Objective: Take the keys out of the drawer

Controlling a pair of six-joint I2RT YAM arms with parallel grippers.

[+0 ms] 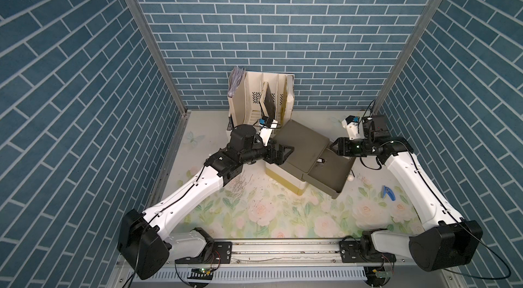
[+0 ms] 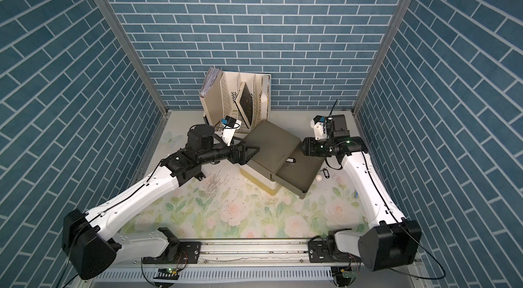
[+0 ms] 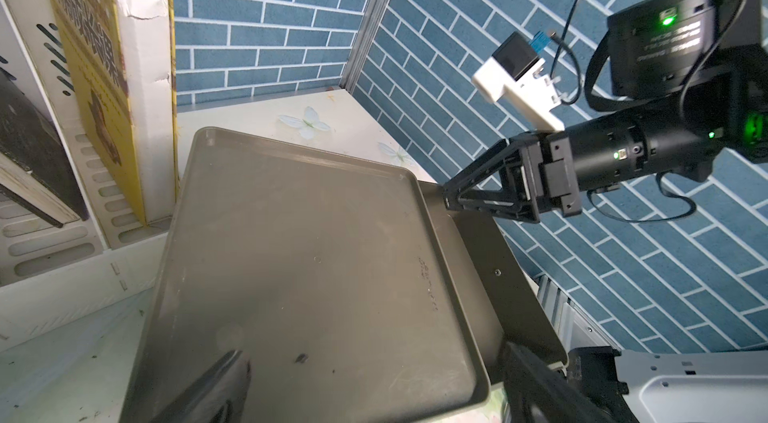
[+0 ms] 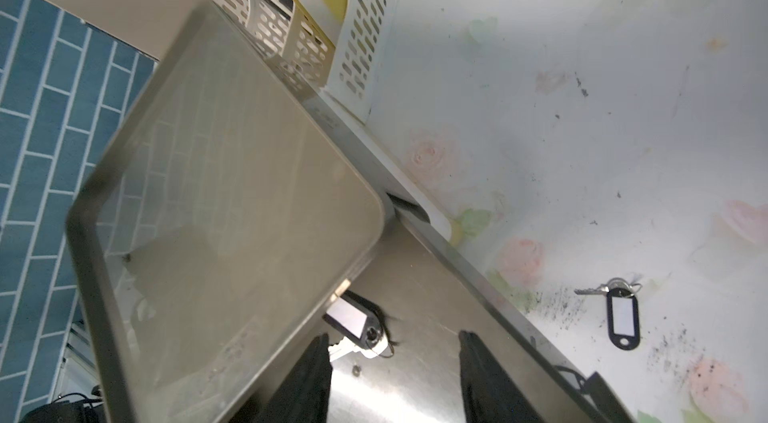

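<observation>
The grey drawer (image 1: 333,181) is pulled out of its grey-topped box (image 1: 300,146). Inside it, near the box's edge, lies a key with a dark-framed white tag (image 4: 349,319); its tag shows small in the top right view (image 2: 291,160). Above the drawer my right gripper stands open, the key just beyond its left finger and nothing between the fingers. Another key with a black-framed tag (image 4: 623,319) lies on the table outside the drawer. My left gripper is open over the box top, empty.
Behind the box stands a white rack (image 1: 256,97) with books and folders. A blue clip-like object (image 1: 388,192) and a small pale ball (image 2: 318,178) lie on the right side of the table. The flowered front of the table is clear.
</observation>
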